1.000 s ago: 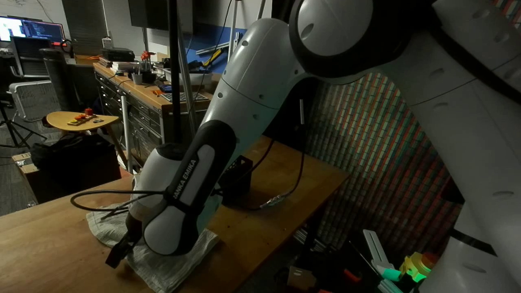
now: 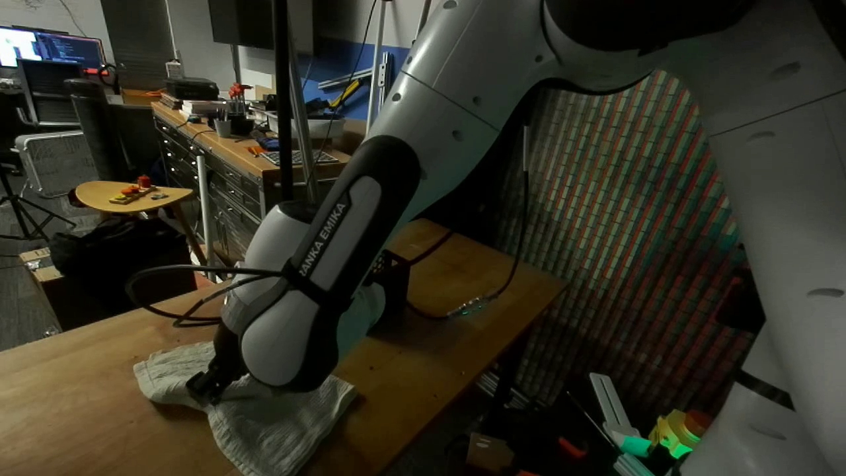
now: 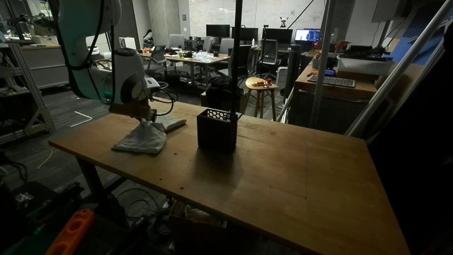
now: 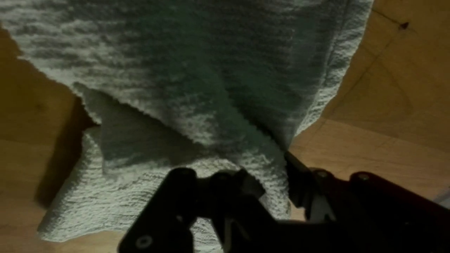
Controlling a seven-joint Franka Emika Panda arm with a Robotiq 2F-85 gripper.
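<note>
A pale, ribbed cloth (image 2: 273, 424) lies crumpled on the wooden table, with its near part spread flat. My gripper (image 2: 207, 389) is shut on a pinched fold of it. In the wrist view the fold of cloth (image 4: 270, 181) runs up between the two dark fingers, and my gripper hides part of the layer beneath. From the other side, the cloth (image 3: 142, 138) rises to a peak under my gripper (image 3: 148, 119), while its outer parts rest on the wood. A second flap stretches out behind the peak.
A black box with a perforated top (image 3: 216, 131) stands on the table (image 3: 293, 170) beside the cloth. A dark upright pole (image 3: 236, 55) rises just behind the box. Much of the tabletop past the box is bare.
My gripper has moved a little up and back over the cloth and closed on a fold. The cloth is now gathered toward the fingers, its far part bunched up.
</note>
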